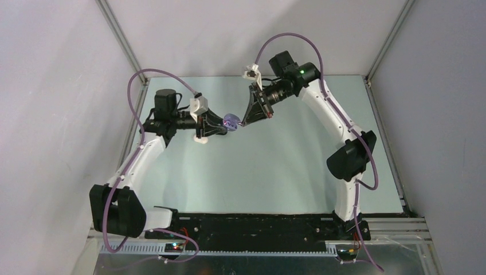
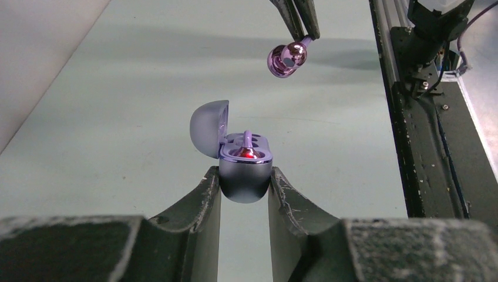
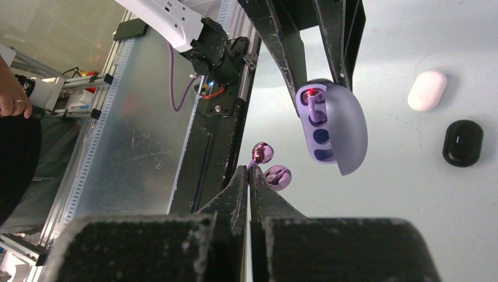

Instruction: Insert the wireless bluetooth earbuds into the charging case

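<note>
My left gripper is shut on the open lavender charging case; its lid stands raised, and a metallic earbud with a red light sits inside, empty wells beside it in the right wrist view. My right gripper is shut, a shiny pink-purple earbud [image 2: 285, 59] at its fingertips, held by its stem. It hangs just off the case, apart from it, above and to the right in the left wrist view.
A white case [image 3: 427, 90] and a black case [image 3: 463, 143] lie on the pale table [image 1: 269, 172] below the left gripper. The table's front and middle are clear.
</note>
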